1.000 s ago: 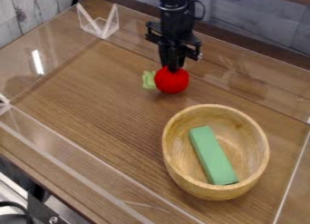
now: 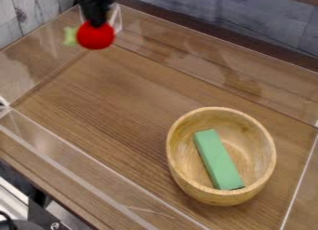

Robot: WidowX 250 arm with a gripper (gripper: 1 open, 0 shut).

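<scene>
A red round object [image 2: 96, 35] hangs high at the upper left, just under my dark gripper [image 2: 97, 12], with something small and pale green at its left side. The gripper is blurred, and I cannot see its fingertips or whether they touch the red object. A wooden bowl [image 2: 188, 138] sits at the lower right with a green block lying in it.
The wooden table [image 2: 125, 113] is clear through its middle and upper right. A pale edge runs along the left, with dark cables at the lower left corner.
My gripper and the red object have moved from the middle of the table up and left to the far left corner. The bowl and green block have not moved.
</scene>
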